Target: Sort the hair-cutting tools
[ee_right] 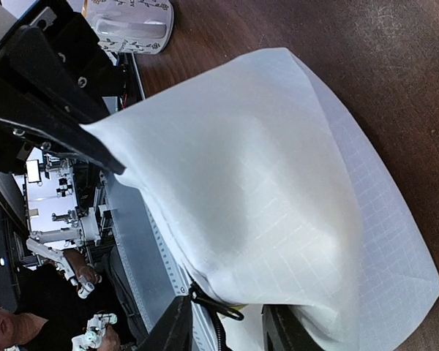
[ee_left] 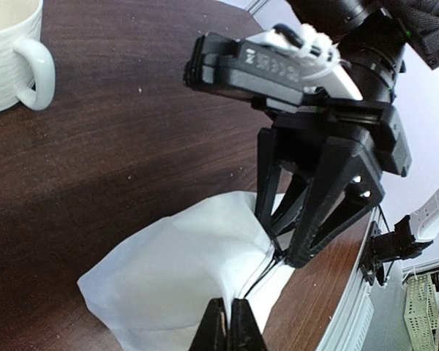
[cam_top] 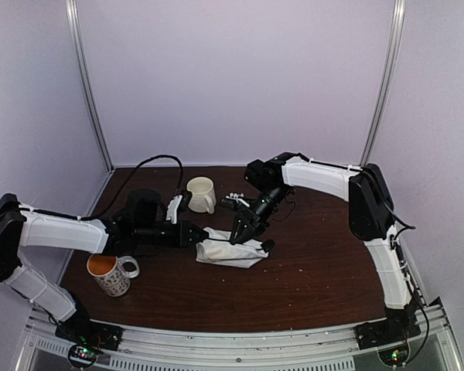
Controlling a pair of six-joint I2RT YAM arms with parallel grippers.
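Observation:
A white cloth (cam_top: pixel 228 255) pouch lies mid-table between the grippers, with a dark cord running along it. My left gripper is shut at the pouch's edge, apparently pinching a fold; a corner is drawn up to it in the right wrist view. My right gripper stands open over the white pouch, its fingers either side of the pouch's dark cord, which is partly hidden.
A white mug (cam_top: pixel 201 193) stands behind the pouch, a patterned mug (cam_top: pixel 110 277) at the front left. The table's right and front centre are clear.

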